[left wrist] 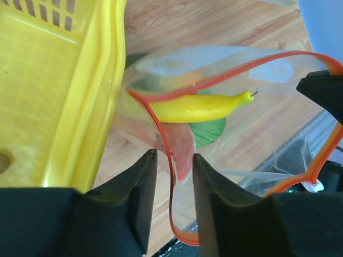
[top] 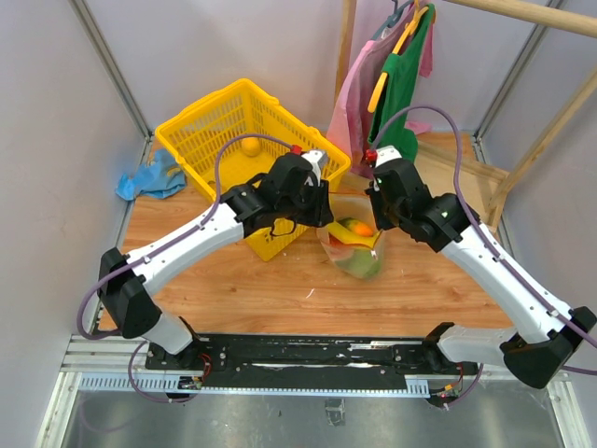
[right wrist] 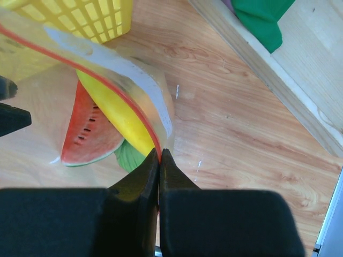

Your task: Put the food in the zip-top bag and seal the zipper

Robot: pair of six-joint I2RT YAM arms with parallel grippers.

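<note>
A clear zip-top bag [top: 362, 260] with a red-orange rim stands mouth up between my grippers. Inside lie a yellow banana [left wrist: 198, 108], a watermelon slice [right wrist: 91, 126], an orange item [top: 358, 227] and a green vegetable [left wrist: 208, 131]. My left gripper is part open, and the bag's rim passes through the gap between its fingers, apart from both pads. On the opposite side, my right gripper is shut on the bag's rim, which runs into its fingertips. The bag's mouth is spread wide in the left wrist view.
A yellow basket [top: 191, 168] stands close to the bag's left, under the left gripper; one round orange-yellow item [top: 250, 147] is in it. A blue cloth [top: 154, 180] lies at left. Clothes hang on a wooden rack [top: 508, 182] behind. The table's front [top: 242, 303] is clear.
</note>
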